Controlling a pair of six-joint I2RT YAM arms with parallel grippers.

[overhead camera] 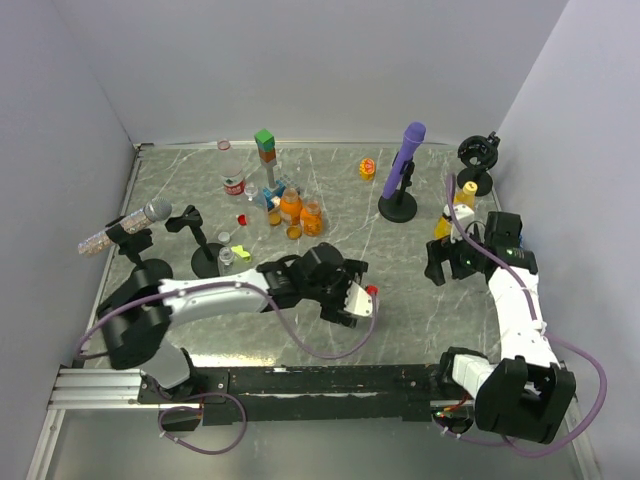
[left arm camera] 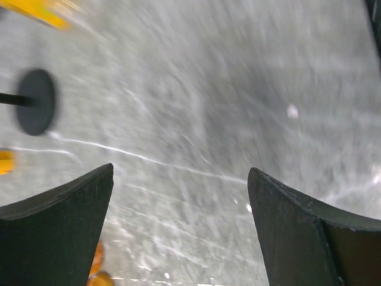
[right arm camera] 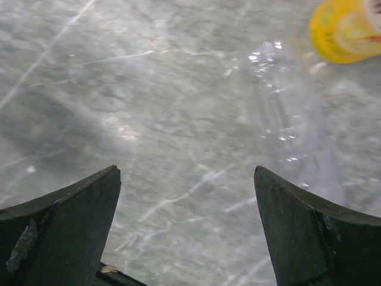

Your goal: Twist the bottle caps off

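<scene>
My left gripper (overhead camera: 343,292) hangs over the front middle of the table, open and empty in the left wrist view. My right gripper (overhead camera: 440,264) is open beside a yellow bottle (right arm camera: 339,33) at the right; a blurred clear bottle-like object (right arm camera: 286,113) lies under it in the right wrist view. Orange bottles (overhead camera: 311,219) with loose caps, a red-labelled bottle (overhead camera: 232,176) and several clear items stand at the back left.
Mic stands (overhead camera: 205,260) line the left; a purple mic (overhead camera: 402,160) and a black stand (overhead camera: 479,153) are at the back right. A small orange can (overhead camera: 367,168) sits at the back. The marble table (overhead camera: 360,240) is clear in the middle.
</scene>
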